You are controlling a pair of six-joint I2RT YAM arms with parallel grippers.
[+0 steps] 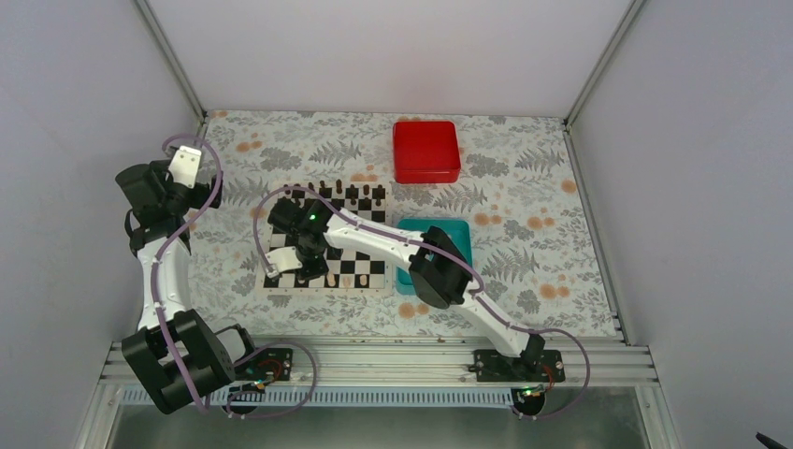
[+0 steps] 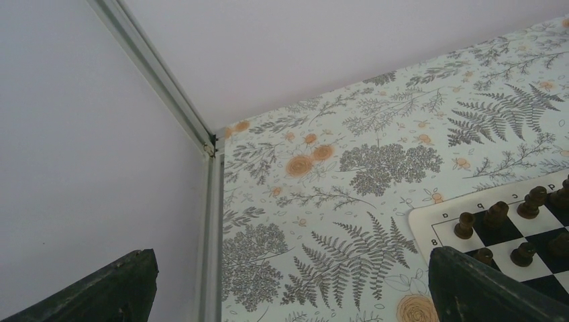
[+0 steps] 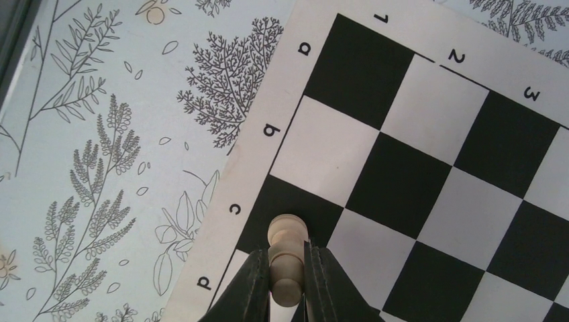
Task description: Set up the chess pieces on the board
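My right gripper is shut on a pale wooden piece (image 3: pixel 287 282) with a rounded head. In the right wrist view the piece overlaps the dark c1 square; whether its base touches the board is hidden. The chessboard (image 1: pixel 379 291) lies left of centre in the top view, partly covered by the right arm. Dark pieces (image 1: pixel 338 187) stand along its far side; a few pale ones stand on the near row. My left gripper is open and empty, left of the board.
A teal tray (image 1: pixel 465 229) sits right of the board, partly under the right arm. At the back stands a red tray (image 1: pixel 426 178), seemingly empty. The patterned tabletop (image 1: pixel 524 187) is clear on the right.
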